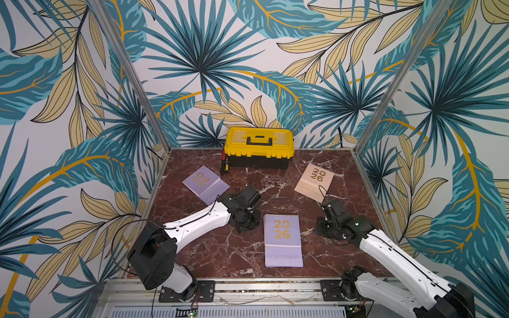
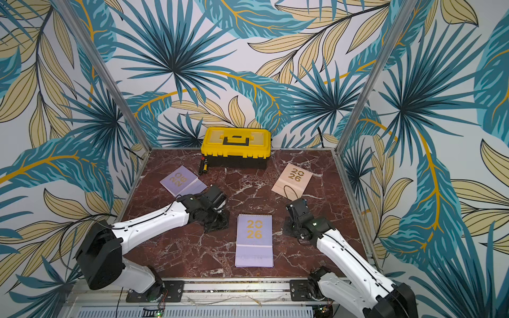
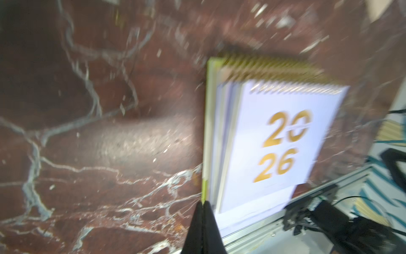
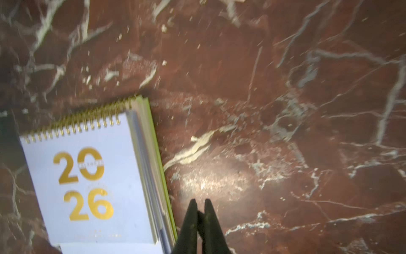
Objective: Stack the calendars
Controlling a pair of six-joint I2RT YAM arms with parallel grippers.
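Note:
A stack of calendars (image 1: 282,253), several with a lilac one on top, lies at the front middle of the table; its layered edges and gold coils show in both wrist views. A lilac calendar (image 1: 201,180) lies at the back left, a peach one (image 1: 312,185) at the back right. My left gripper is raised left of the stack, shut with nothing visible between its fingers. My right gripper hangs right of the stack, also shut with nothing seen between its fingers.
A yellow and black toolbox (image 1: 258,138) stands at the back middle, with dark tools (image 2: 203,163) beside its left end. The marble table (image 2: 244,188) is otherwise bare between the calendars. Metal posts stand at both sides.

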